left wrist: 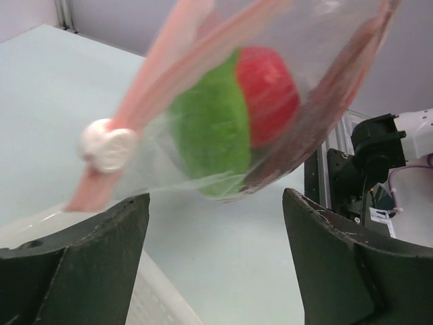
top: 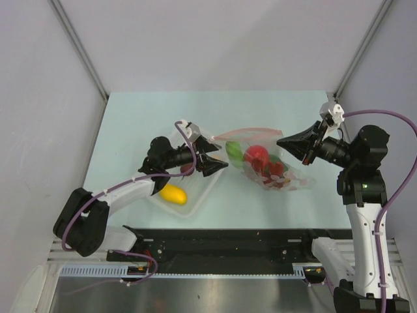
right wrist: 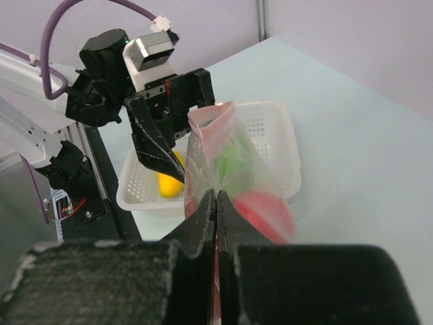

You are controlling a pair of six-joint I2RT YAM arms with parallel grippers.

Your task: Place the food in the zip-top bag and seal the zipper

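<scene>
The clear zip bag (top: 288, 177), holding a green item (top: 234, 152) and red ones (top: 257, 156), hangs above mid-table from my right gripper, its pink zipper strip (top: 247, 133) stretching toward both grippers. My right gripper (top: 293, 147) is shut at the bag's right end; in the right wrist view the bag hangs at its fingertips. My left gripper (top: 215, 156) stands open at the bag's left end; in the left wrist view the white slider (left wrist: 108, 145) is just above its left finger.
A white tray (top: 197, 204) with a yellow item (top: 172, 193) and others sits under the left arm. The table's back and front middle are clear.
</scene>
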